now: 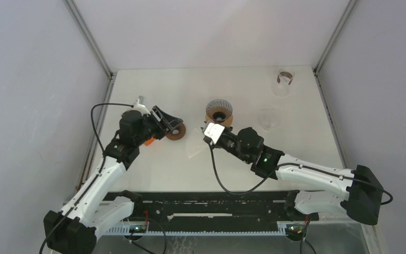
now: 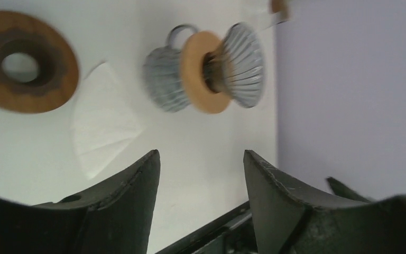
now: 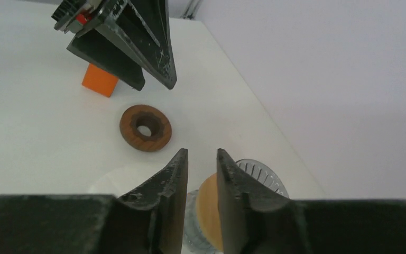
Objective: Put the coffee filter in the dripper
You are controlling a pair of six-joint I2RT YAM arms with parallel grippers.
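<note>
The white paper filter lies flat on the table in the left wrist view, between the brown wooden ring and the dripper stand, apart from both grippers. From above, the filter is only faint. The ribbed dripper sits on a wooden collar over a glass server; its cone looks empty. My left gripper is open, nothing between its fingers, above the table near the ring. In the right wrist view my right gripper stands part open and empty, close to the dripper's collar.
The brown ring and an orange object lie beneath the left arm. At the back right stands a glass with a brown band; a clear vessel is right of the dripper. Front table space is free.
</note>
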